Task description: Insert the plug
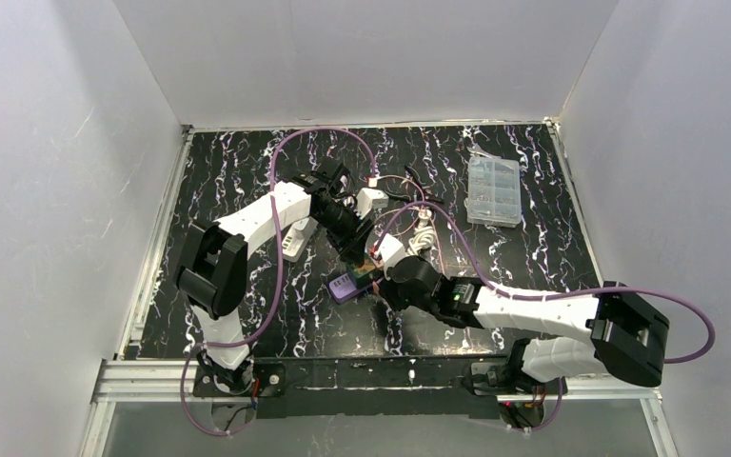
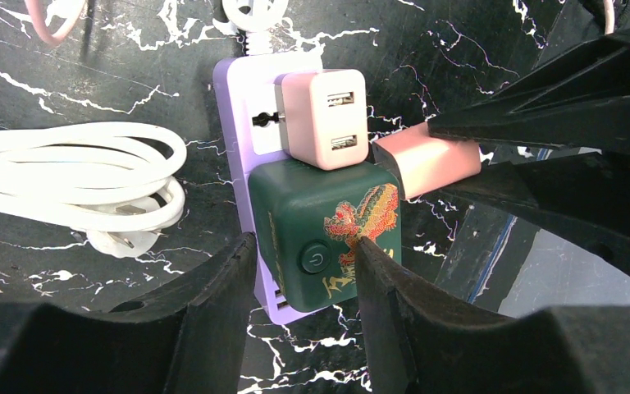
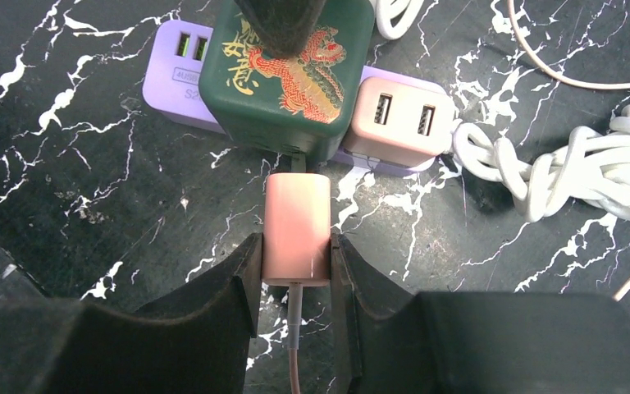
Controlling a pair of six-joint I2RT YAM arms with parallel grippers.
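A purple power strip (image 2: 233, 107) carries a pink two-port USB charger (image 2: 326, 119) and a dark green box (image 2: 316, 230) with a dragon print. My left gripper is at the green box, fingers apart on either side of its front face; whether they grip it is unclear. My right gripper is shut on a pink plug body (image 3: 296, 213) with a grey cable trailing from it. In the right wrist view its metal end reaches the lower edge of the green box; whether it is inside a socket is hidden.
Coiled white cables (image 3: 566, 172) lie beside the strip. A clear compartment box (image 1: 493, 190) stands at the back right, and a white power strip (image 1: 295, 243) lies left of the left gripper. The front of the table is fairly clear.
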